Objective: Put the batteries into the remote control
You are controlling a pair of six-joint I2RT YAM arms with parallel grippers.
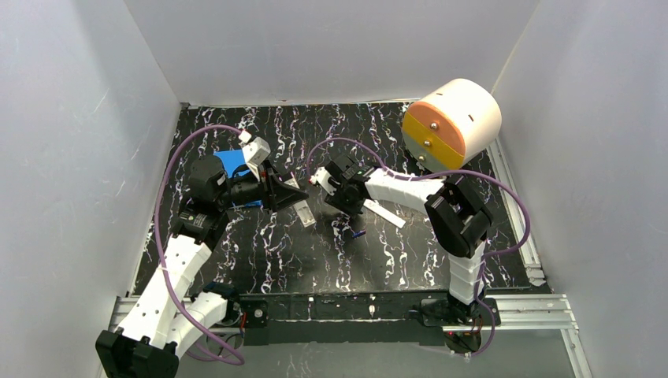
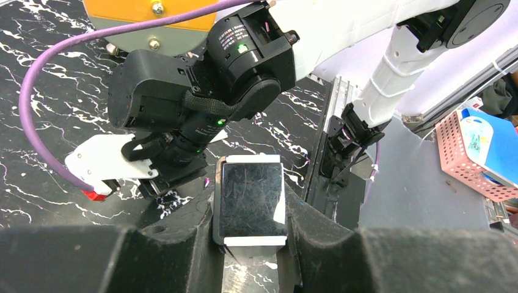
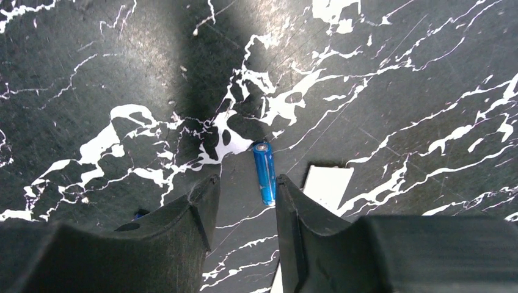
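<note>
The silver remote control point(image 1: 306, 213) is held in my left gripper point(image 1: 293, 197); in the left wrist view its end point(image 2: 250, 201) sits clamped between the fingers. My right gripper hangs part open over the dark marble table, with nothing visible between its fingers. Below it a blue battery point(image 3: 264, 174) lies upright in the right wrist view, just beyond the fingertips. Another small blue object point(image 3: 140, 214), likely a battery, is mostly hidden behind the left finger. A white strip point(image 3: 325, 183) lies beside the battery, partly covered by the gripper. In the top view a blue battery point(image 1: 359, 234) shows.
A drum-shaped drawer box point(image 1: 450, 126) stands at the back right. A blue item point(image 1: 231, 160) lies under the left arm. Purple cables arch over both arms. The front middle of the table point(image 1: 315, 268) is mostly clear.
</note>
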